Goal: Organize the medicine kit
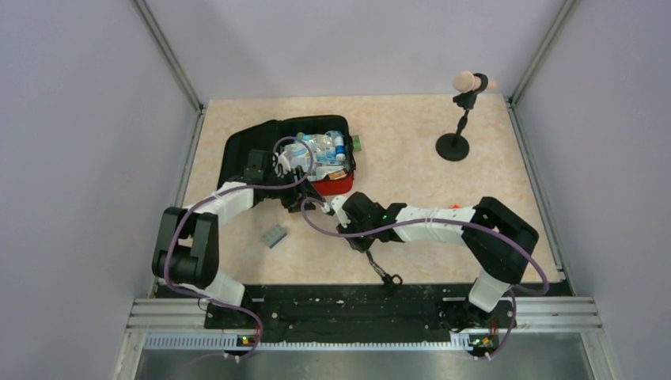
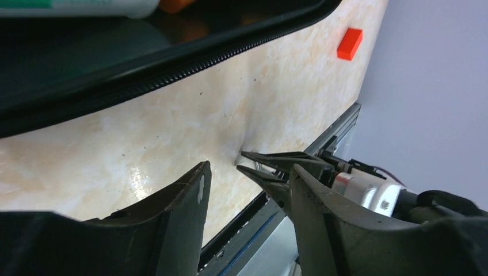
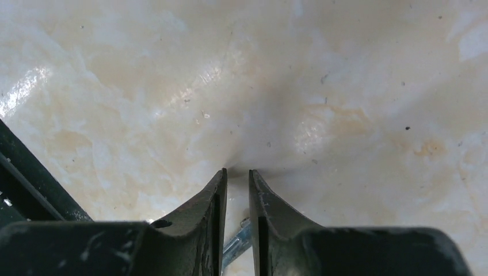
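The medicine kit, a black case with a red front wall (image 1: 333,188), lies open and packed with bottles and packets. My left gripper (image 1: 301,207) is over its front edge, partly covering it; in the left wrist view its two fingers (image 2: 193,201) stand apart with nothing between them. Low at the table's front is a slim grey tool with black ring handles (image 1: 392,279). Close to its tip hangs my right gripper, fingers slightly apart. The grey tool (image 3: 237,244) shows behind its fingers, and I see no grip on it.
A blue-grey block (image 1: 274,235) lies at front left. The black stand (image 1: 453,147) occupies the back right, and a green item (image 1: 356,143) touches the kit's right side. A red block (image 2: 350,44) lies to the right. Centre-right table is crossed by my right arm.
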